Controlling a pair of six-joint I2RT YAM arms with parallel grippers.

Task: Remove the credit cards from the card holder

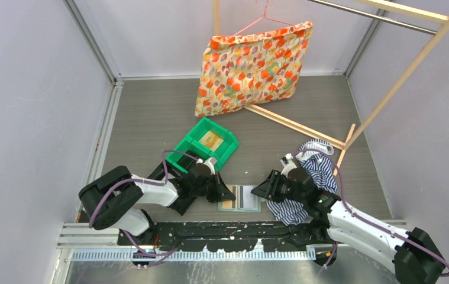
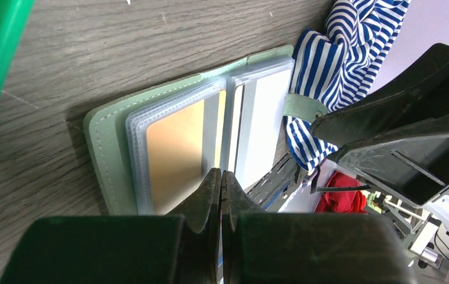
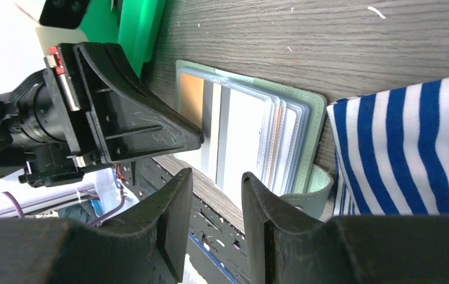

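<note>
Spread open on the grey table lies the green card holder (image 1: 259,207), its clear sleeves facing up. In the left wrist view a gold card (image 2: 174,157) sits in the left sleeve and a white card (image 2: 267,121) in the right one. My left gripper is shut over the left part of the holder, nothing visible between its fingers. Over the right part, my right gripper stands part open with an empty gap, near the white card (image 3: 242,133). Several fanned sleeve edges (image 3: 281,142) show at the holder's right side, and its strap (image 3: 310,198) sticks out there.
A green bin (image 1: 229,155) with a yellowish card (image 1: 211,140) inside stands behind the left arm. Striped cloth (image 1: 290,210) lies right of the holder, close to the right arm. A wooden rack (image 1: 304,128) with hanging floral fabric (image 1: 254,71) is at the back.
</note>
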